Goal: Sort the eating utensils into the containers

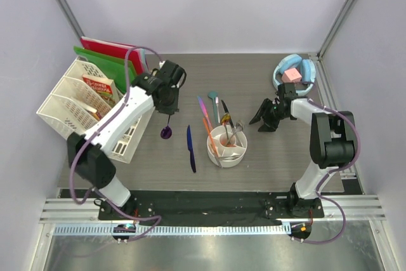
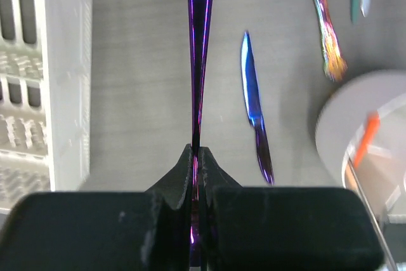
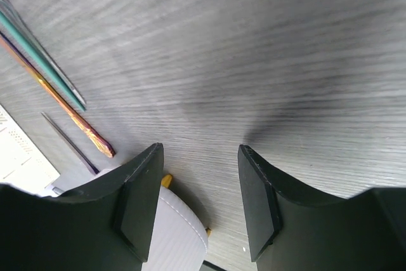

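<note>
My left gripper [image 1: 169, 110] is shut on the dark purple spoon [image 1: 166, 132], above the table between the white basket and the knife. In the left wrist view the purple handle [image 2: 200, 49] runs up from the fingertips. A blue-purple knife [image 1: 191, 150] lies on the table to the spoon's right. The white divided container [image 1: 232, 162] stands farther right with several utensils in it. Behind it lie a pink-purple utensil [image 1: 202, 106], a teal spoon [image 1: 213, 101] and slim silver and dark utensils. My right gripper is open over bare table, empty.
A large white basket [image 1: 132, 144] with books and folders fills the left side. Blue headphones [image 1: 307, 71] with a pink block [image 1: 292, 76] rest at the back right. Bare table lies in front of my right gripper and behind the utensils.
</note>
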